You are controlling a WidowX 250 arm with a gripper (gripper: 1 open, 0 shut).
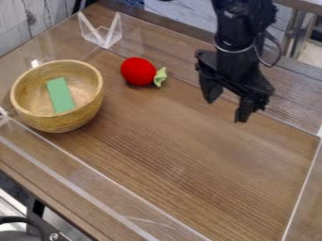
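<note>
The black robot arm reaches down from the top right, with its gripper (231,101) open low over the wooden table at the right of the camera view. Nothing shows between its fingers. A red tomato-like object (137,69) with a green tip lies to the gripper's left, apart from it. Farther left a wooden bowl (78,79) holds a green block (59,97).
A clear, angular object (100,30), possibly a wire or plastic holder, stands at the upper left. The middle and front of the table (176,179) are bare. A pale edge runs along the table's right side.
</note>
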